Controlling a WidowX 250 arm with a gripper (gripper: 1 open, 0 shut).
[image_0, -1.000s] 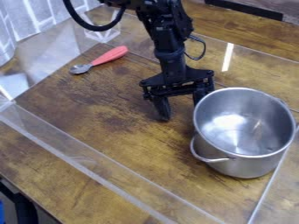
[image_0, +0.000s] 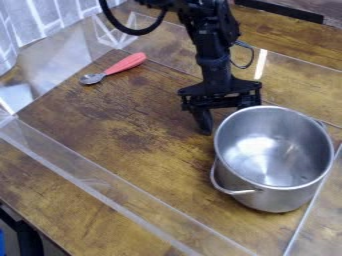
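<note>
My black gripper (image_0: 218, 110) hangs low over the wooden table, just behind and left of a large steel pot (image_0: 273, 158) with a side handle. Part of the gripper is behind or against the pot's rim, and I cannot tell whether it touches it or holds anything. A spoon with a red handle (image_0: 123, 64) lies at the upper left.
Clear plastic sheeting or edging (image_0: 120, 181) runs along the left and lower part of the table (image_0: 107, 130). The middle of the wooden surface is clear, as is the back right.
The pot sits slightly lower in the view and a little to the left, and my gripper has shifted slightly to the right.
</note>
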